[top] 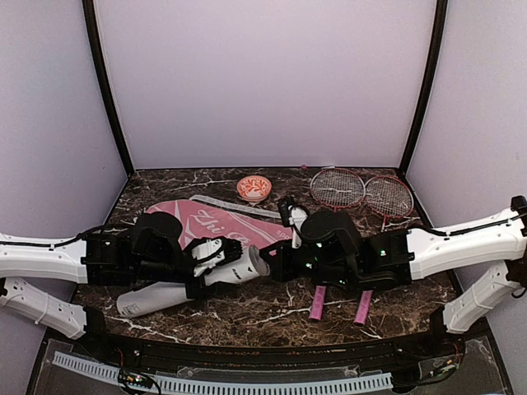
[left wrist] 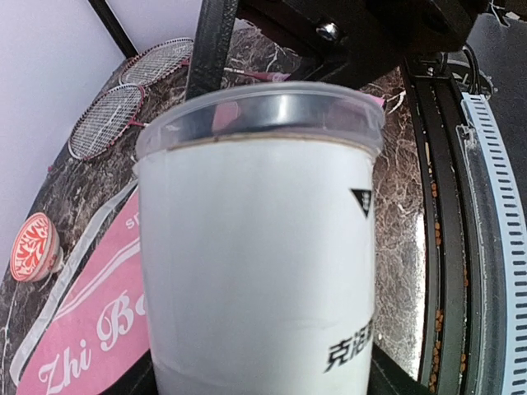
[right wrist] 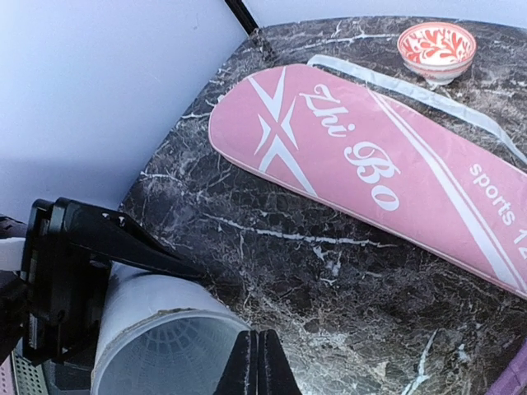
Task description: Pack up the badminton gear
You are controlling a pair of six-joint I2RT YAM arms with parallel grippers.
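Observation:
A white shuttlecock tube (top: 156, 298) slants up to the right, with my left gripper (top: 210, 265) shut around it near its right end. The left wrist view shows a clear lid (left wrist: 263, 115) at that end, with black right-gripper parts just behind it. Looking into the tube from the right wrist view, a ribbed pale interior (right wrist: 173, 358) shows. My right gripper is shut beside that end, nothing visible between its fingertips. The pink racket bag (right wrist: 329, 156) lies flat behind the arms. Two rackets (top: 338, 188) (top: 389, 197) lie at the right, their pink handles (top: 318, 303) (top: 363, 307) towards the front.
A red-and-white bowl (top: 254, 187) stands behind the bag. White walls (top: 263, 82) close the back and sides. A slotted metal strip (top: 222, 384) runs past the table's front edge. Bare marble (right wrist: 280, 247) lies in front of the bag.

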